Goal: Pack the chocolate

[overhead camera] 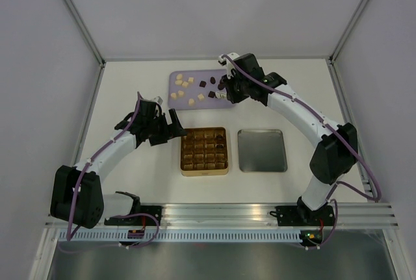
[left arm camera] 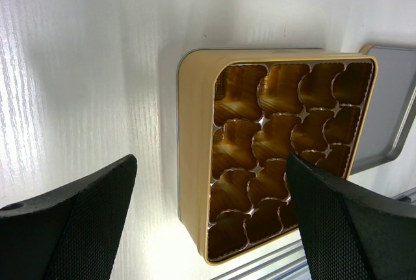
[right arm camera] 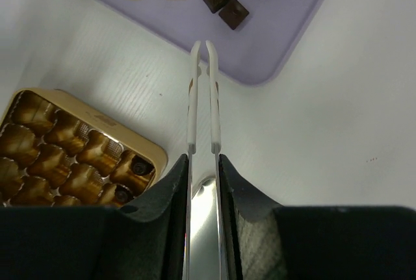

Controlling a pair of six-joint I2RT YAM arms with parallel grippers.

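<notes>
The chocolate box (overhead camera: 204, 171) with moulded compartments lies at table centre; two compartments (right arm camera: 140, 168) at its end hold dark pieces in the right wrist view. The lilac tray (right arm camera: 149, 7) holds pale and dark chocolates (right arm camera: 233, 14). My right gripper is raised over the tray's front edge, its long white fingers closed nearly together; whether a chocolate is between the tips is not visible. My left gripper (overhead camera: 177, 124) hangs open just behind the box's left corner, with nothing seen between its fingers.
An empty grey metal tray (overhead camera: 262, 150) lies right of the box. The table left of the box and at the far right is bare.
</notes>
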